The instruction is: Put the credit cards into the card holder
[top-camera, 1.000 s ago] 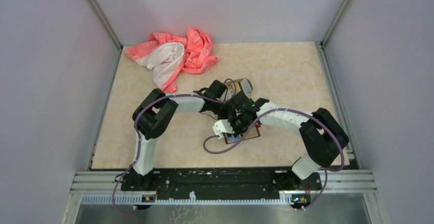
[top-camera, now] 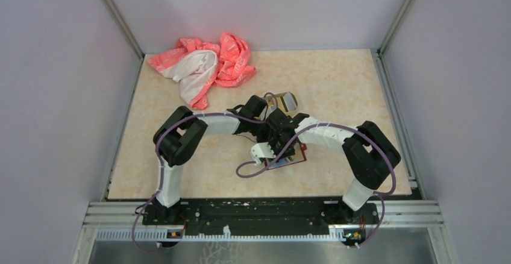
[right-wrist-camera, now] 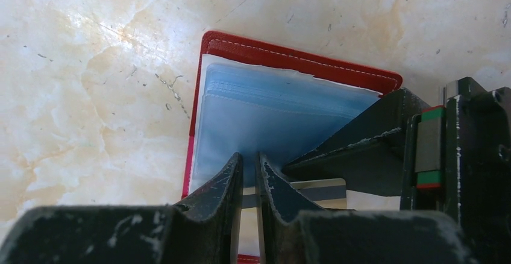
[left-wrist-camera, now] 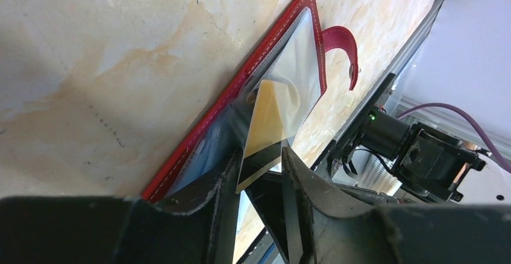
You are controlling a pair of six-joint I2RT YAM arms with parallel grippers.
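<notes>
The red card holder lies on the table with clear sleeves; in the right wrist view its blue sleeve [right-wrist-camera: 265, 119] faces up. A yellow card [left-wrist-camera: 265, 116] stands at a sleeve in the left wrist view, between the fingers of my left gripper, which are part open. My right gripper is low over the holder, its fingertips close together at the sleeve's lower part, by a striped card edge [right-wrist-camera: 319, 193]; what lies between them is hard to see.
A box of cards [top-camera: 288, 100] sits behind the grippers. A crumpled pink and white cloth [top-camera: 232, 59] lies at the back left. The table's right and front-left areas are clear. Both arms crowd the middle.
The right arm has shifted slightly left and toward the back over the last second. The left arm has moved very little.
</notes>
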